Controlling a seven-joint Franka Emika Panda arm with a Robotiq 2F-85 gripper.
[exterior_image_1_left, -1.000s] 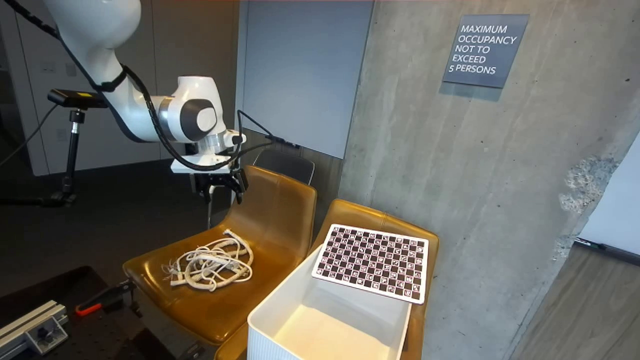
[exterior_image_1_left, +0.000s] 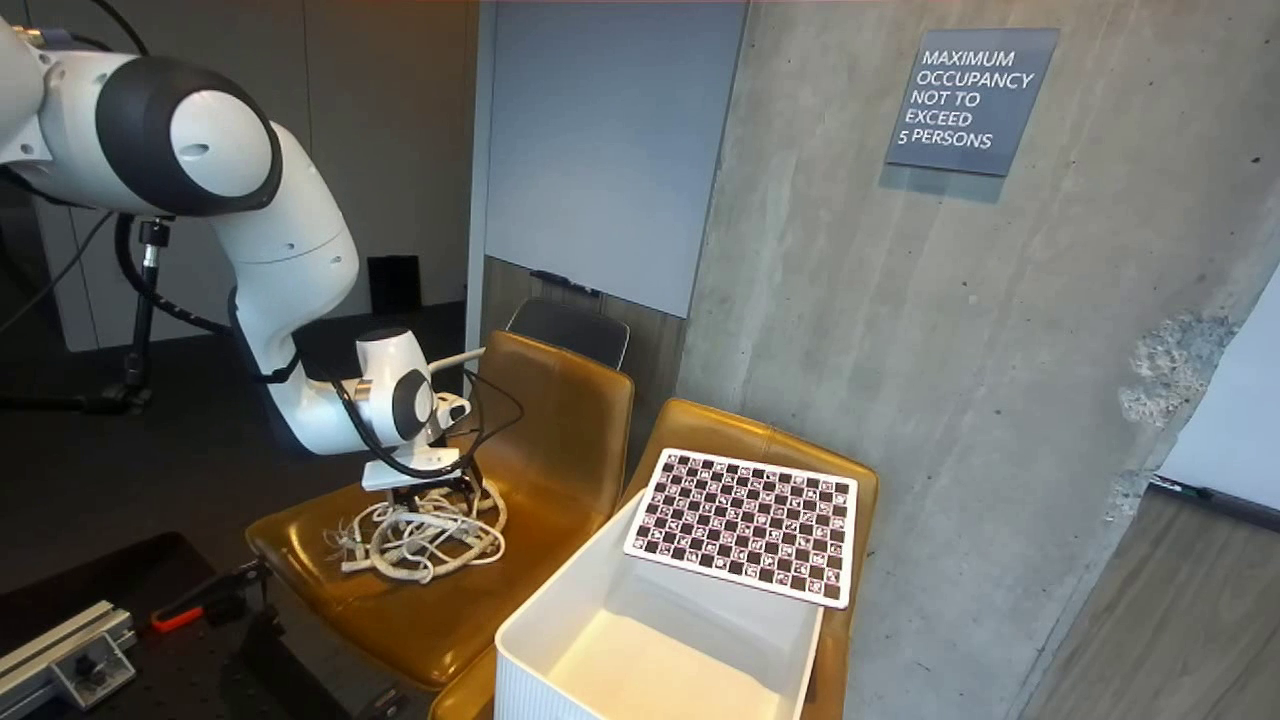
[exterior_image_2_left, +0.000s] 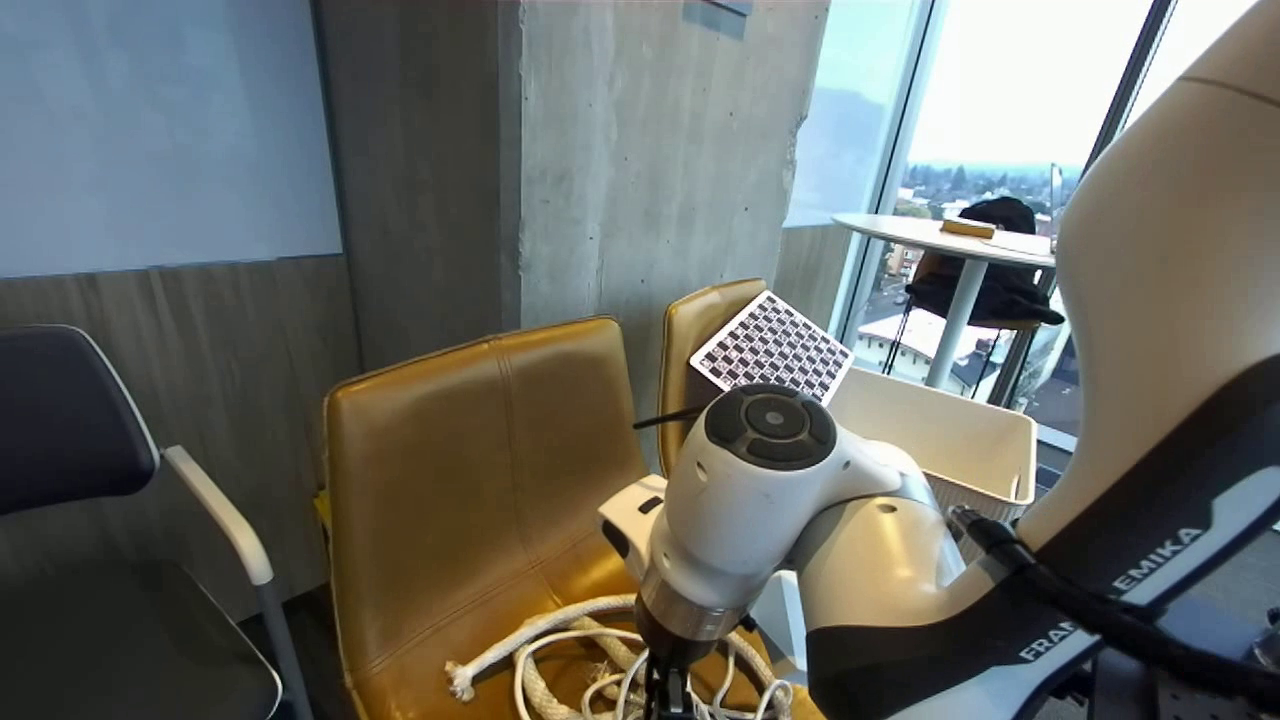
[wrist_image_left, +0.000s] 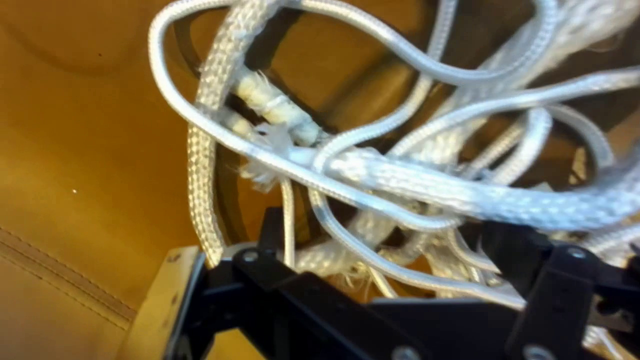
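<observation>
A tangle of white ropes (exterior_image_1_left: 426, 534), some thick and braided and some thin, lies on the seat of a tan leather chair (exterior_image_1_left: 546, 420). My gripper (exterior_image_1_left: 441, 490) is down at the top of this pile, pointing at the seat. In the wrist view the fingers are wide open, with the gripper spanning several strands. A thick braided rope (wrist_image_left: 420, 183) crosses just beyond the fingertips, and a thin cord (wrist_image_left: 360, 249) runs through the space between them. Whether any strand touches a finger is unclear. The arm hides part of the pile in exterior view 2.
A white bin (exterior_image_1_left: 564, 600), its visible inside empty, stands on a second tan chair to the right. A checkered board (exterior_image_1_left: 746, 522) leans across its back. A black table with a metal rail (exterior_image_1_left: 66, 654) is at the lower left.
The arm has come down from above the chair, bringing the gripper from well over the rope to the top of the pile. The rope, bin and board appear unmoved.
</observation>
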